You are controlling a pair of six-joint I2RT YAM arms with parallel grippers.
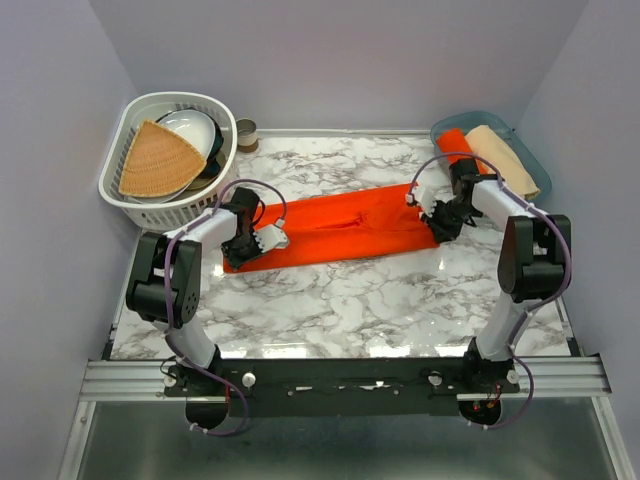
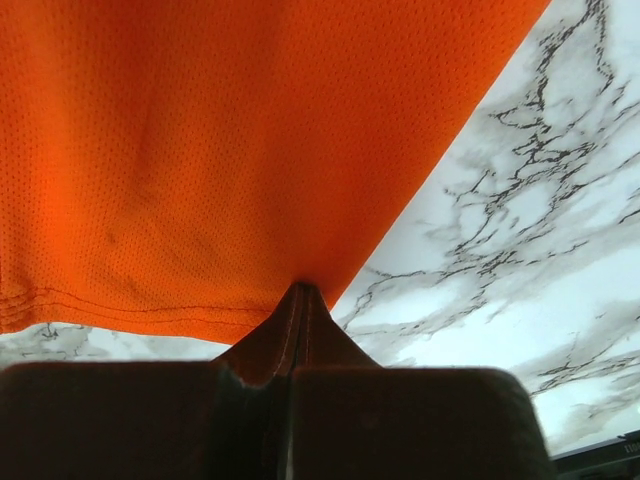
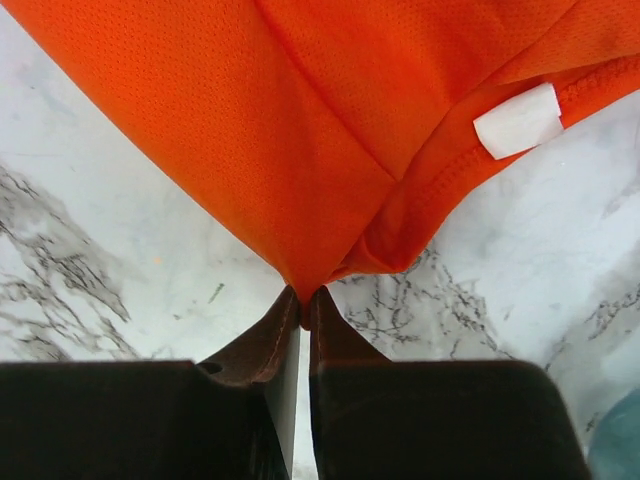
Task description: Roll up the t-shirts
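Observation:
An orange t-shirt point(image 1: 330, 235) lies folded into a long strip across the marble table, its near edge towards me. At the strip's near left corner my left gripper is shut, its tips against the fabric beside the hem; whether any cloth sits between them is hidden. At the right end my right gripper is shut on the shirt's corner, where the cloth draws together into a point at the fingertips. A white label point(image 3: 520, 121) shows on the collar in the right wrist view.
At the back left stands a white basket point(image 1: 112, 165) holding plates and a woven fan, with a metal cup point(image 1: 247, 134) beside it. A blue-green bin point(image 1: 538, 178) at the back right holds an orange roll and a beige one. The table's front is bare marble.

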